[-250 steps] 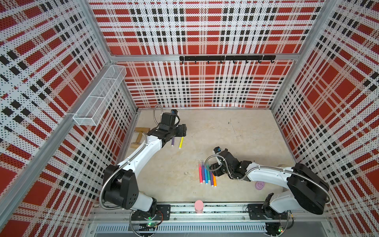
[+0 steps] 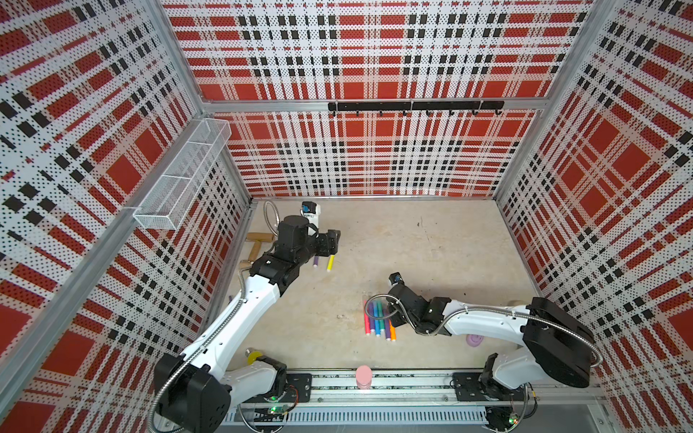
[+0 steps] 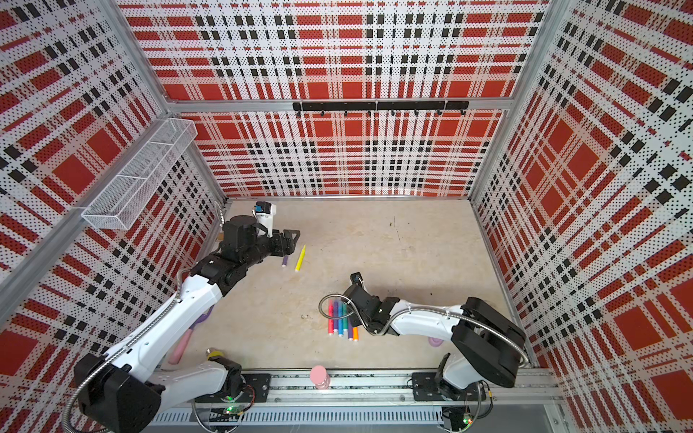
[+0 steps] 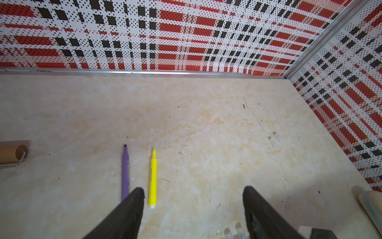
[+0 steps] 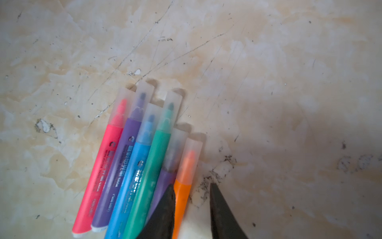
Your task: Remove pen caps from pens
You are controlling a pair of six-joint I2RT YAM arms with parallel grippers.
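Observation:
Several capped pens lie side by side at the front: a pink pen, a purple pen, a blue pen, a green pen, a second purple pen and an orange pen. Clear caps cover their tips. My right gripper is over the orange pen's body, its fingers part open and the left finger overlapping the pen in view; contact cannot be told. Uncapped, a purple pen and a yellow pen lie farther back. Above them my left gripper is open and empty.
Two small clear pieces, perhaps caps, lie on the bare table. More blurred clear pieces show beside the left gripper's right finger. A wooden roller sits at the left. The table's back right is largely free.
My left arm has drawn back toward the front left, while its gripper stays near the uncapped pens. My right gripper has swung slightly left over the pen row.

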